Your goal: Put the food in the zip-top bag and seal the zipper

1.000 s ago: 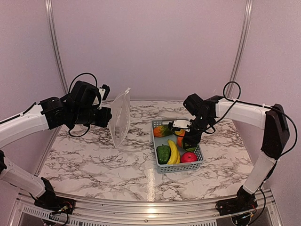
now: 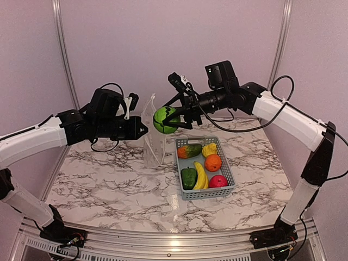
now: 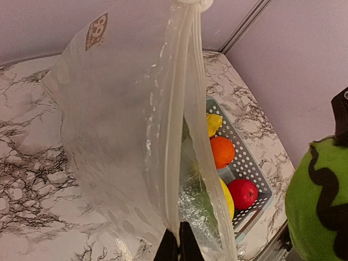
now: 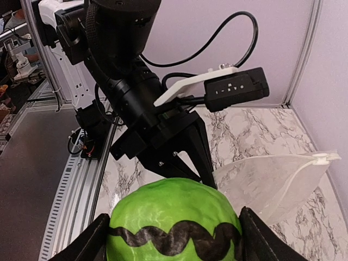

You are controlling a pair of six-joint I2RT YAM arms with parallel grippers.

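A clear zip top bag (image 2: 154,148) hangs upright over the table, its mouth rim pinched by my left gripper, which is shut on that thin edge. Its opening faces right in the left wrist view. My right gripper has its fingers (image 4: 251,231) spread on both sides of a round green fruit with dark wavy stripes (image 4: 174,215), holding it in the air. From above, this green fruit (image 2: 165,119) overlaps the upper part of the bag; in the left wrist view it is at the right, apart from the bag's mouth.
A grey basket (image 2: 233,186) right of the bag holds an orange (image 2: 212,162), bananas (image 2: 200,176), a green pepper (image 2: 188,178), a red fruit (image 2: 218,181), a yellow piece (image 2: 209,149) and a green-orange one (image 2: 189,151). The table in front of the bag is clear.
My right gripper has carried the green fruit up out of the basket and left to the bag. The left gripper has shifted the bag a little to the right.
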